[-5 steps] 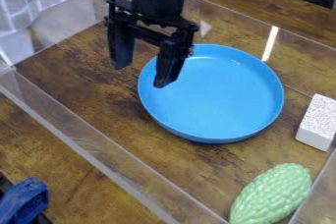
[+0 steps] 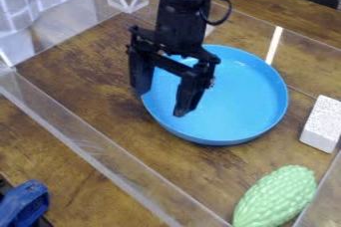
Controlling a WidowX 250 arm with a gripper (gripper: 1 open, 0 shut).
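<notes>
My black gripper point(image 2: 170, 90) hangs from the top over a blue round plate point(image 2: 229, 114), its two fingers spread open at the plate's left side. I see nothing held between them. The gripper and arm hide the upper left part of the plate.
A white block point(image 2: 322, 121) lies at the right edge, a pale green oval object point(image 2: 273, 195) at the lower right, and a dark blue object point(image 2: 22, 205) in the lower left corner. Clear wooden surface point(image 2: 80, 57) is at the left. Transparent edges border the space.
My gripper has shifted slightly downward in the view and turned a little. The objects around it have not visibly moved.
</notes>
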